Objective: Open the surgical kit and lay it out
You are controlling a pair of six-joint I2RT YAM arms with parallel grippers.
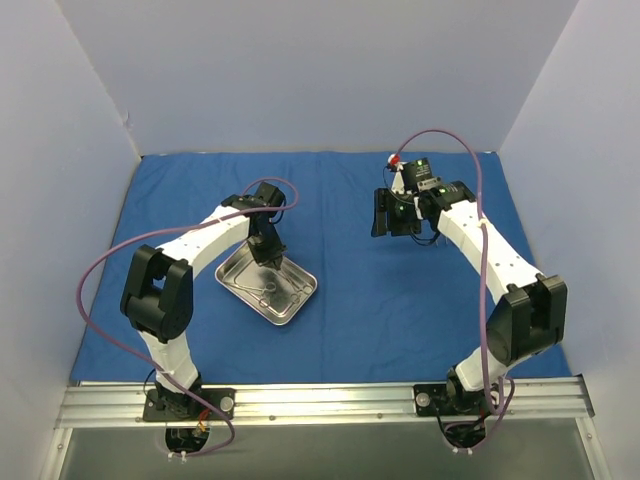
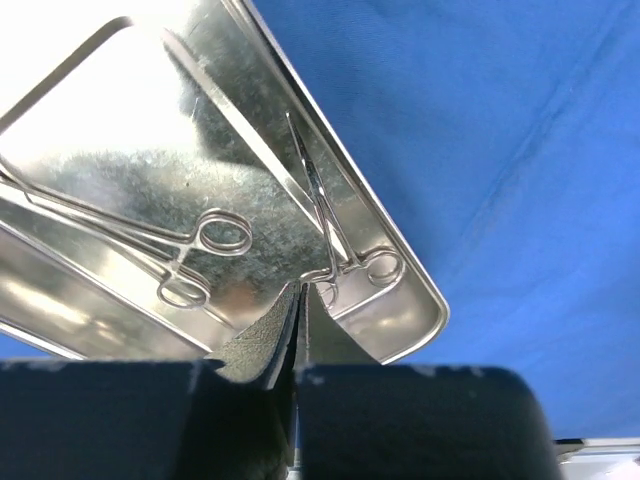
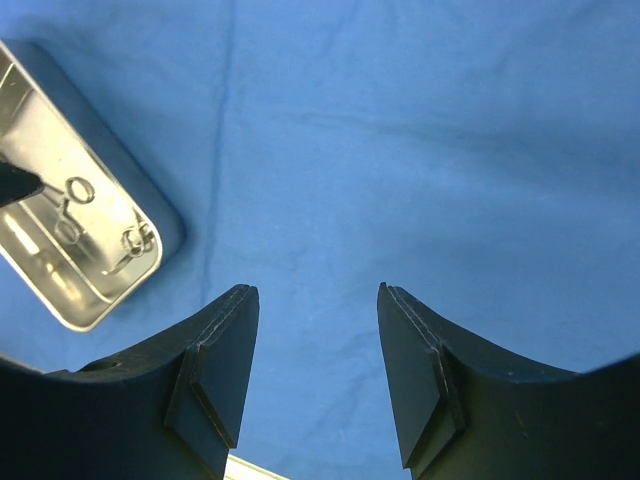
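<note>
A shiny metal tray [image 1: 298, 312] lies on the blue cloth, left of centre. In the left wrist view it holds ring-handled instruments: one scissor-like tool [image 2: 140, 232] at the left and another [image 2: 318, 200] along the right wall, by a long thin metal strip [image 2: 245, 130]. My left gripper is shut over the tray, its tips overlapping one ring of the right-hand tool in that view; I see nothing clearly between them. Well to the tray's right, over bare cloth, my right gripper stands open and empty.
The blue cloth [image 1: 350, 320] is bare between the tray and the right arm, and in front of the right gripper. Grey walls [image 1: 320, 80] close the back and sides. A metal rail [image 1: 320, 395] runs along the front.
</note>
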